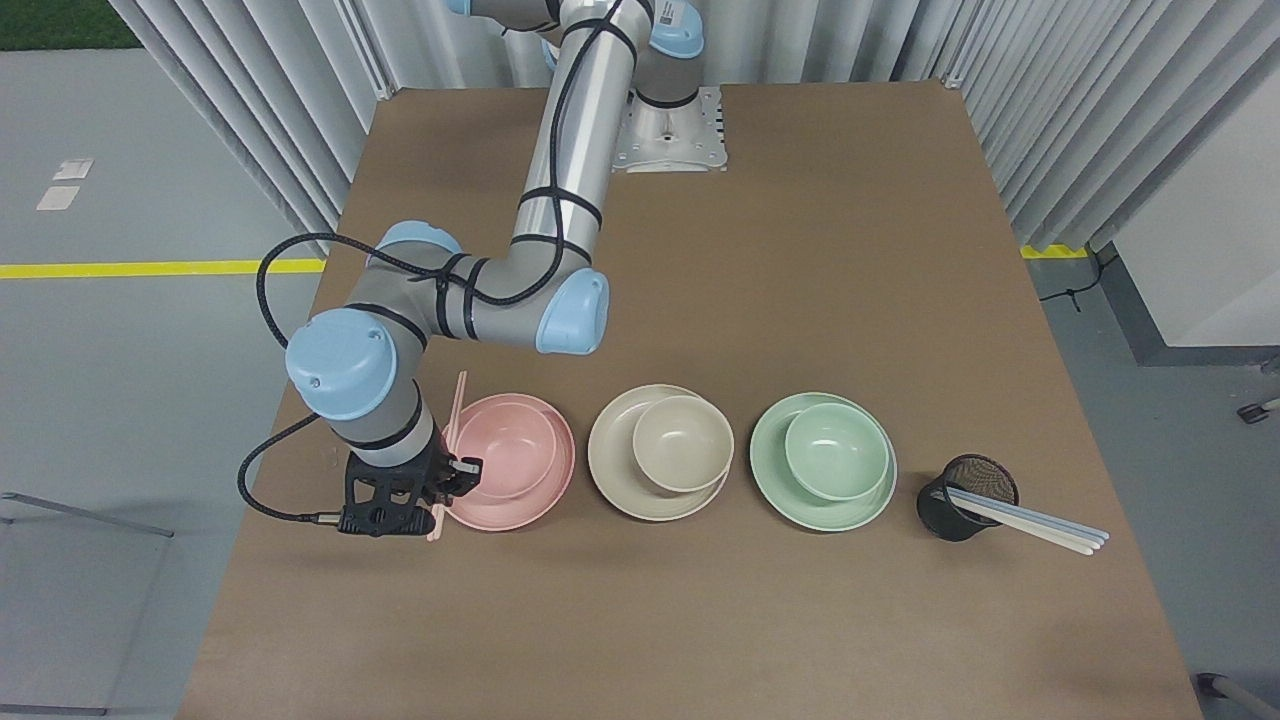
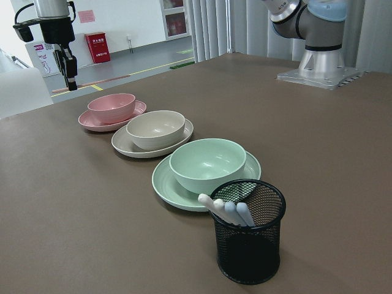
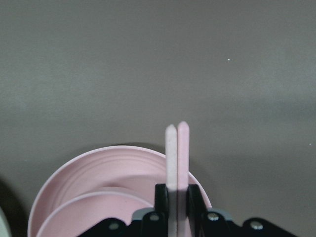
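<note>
My gripper is shut on a pair of pink chopsticks [image 3: 182, 148], which stick up between its black fingers in the wrist view and show as thin pink sticks [image 1: 461, 396] in the front view. It hangs at the left, over the edge of a pink plate [image 1: 539, 499] with a pink bowl [image 1: 510, 438] on it; in the left view it is raised above the height of that bowl [image 2: 111, 104].
A cream plate and bowl [image 1: 681, 438] and a green plate and bowl [image 1: 836, 446] stand to the right. A black mesh cup [image 1: 948, 518] holds several light chopsticks [image 1: 1044, 524] at the far right. The front and back of the table [image 1: 816, 240] are clear.
</note>
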